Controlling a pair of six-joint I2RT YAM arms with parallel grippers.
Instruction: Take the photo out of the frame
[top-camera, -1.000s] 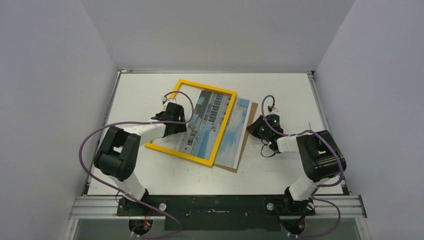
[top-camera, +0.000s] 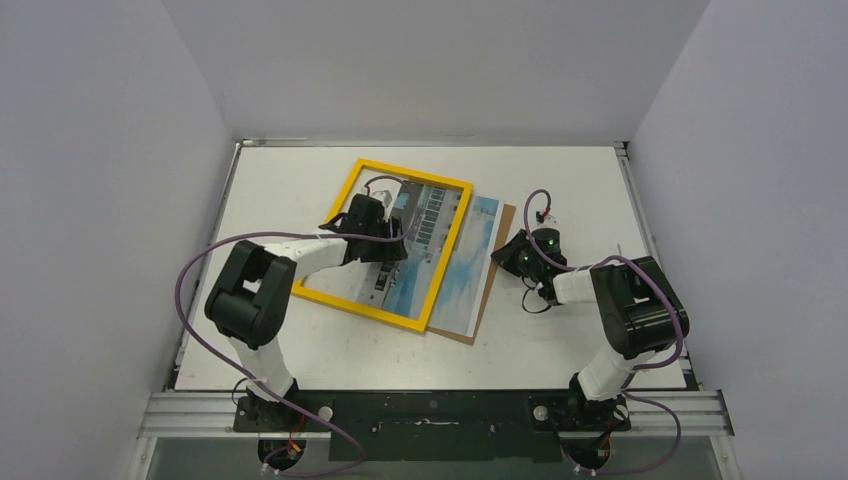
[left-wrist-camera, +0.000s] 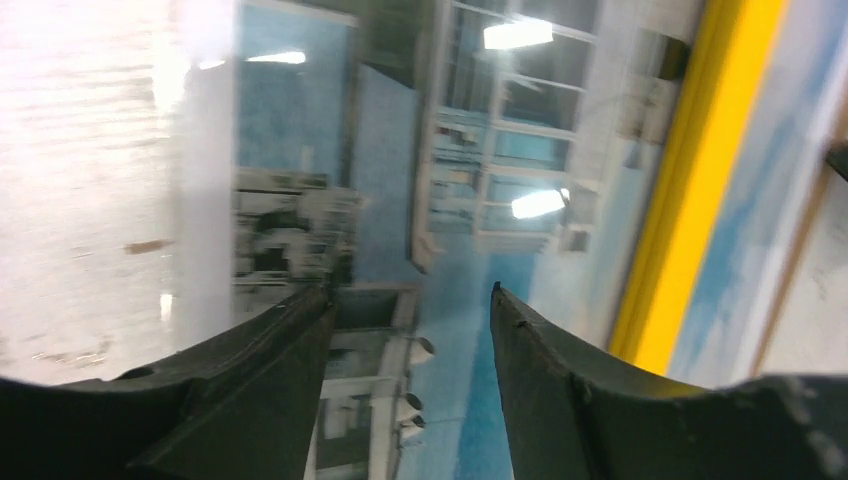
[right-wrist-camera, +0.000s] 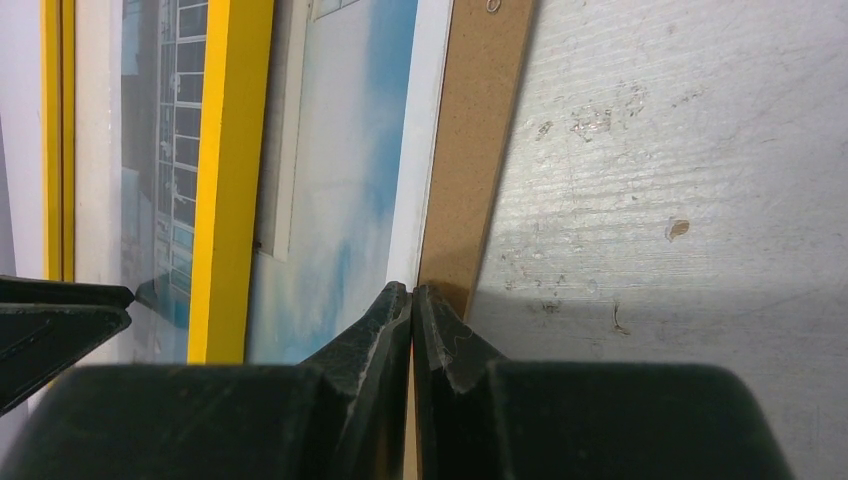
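Observation:
The yellow frame (top-camera: 450, 250) lies tilted on the table, left of centre. The photo (top-camera: 473, 260), with blue and white areas and a building, sticks out past the frame's right side, the rest showing inside it. Under it, a brown backing board (right-wrist-camera: 480, 130) shows along its right edge. Over the photo inside the frame, my left gripper is open, nothing between its fingers. My right gripper is shut at the line where the photo's white margin meets the board; which layer is pinched, I cannot tell.
Clear sheet edges and glare (left-wrist-camera: 520, 35) show over the photo inside the frame. Bare white table (top-camera: 575, 185) lies right of the board and in front of the frame. My left gripper's finger (right-wrist-camera: 60, 320) reaches into the right wrist view.
My left gripper has moved rightward across the inside of the frame, from near its left side to over the photo. The right arm, frame and photo appear unmoved.

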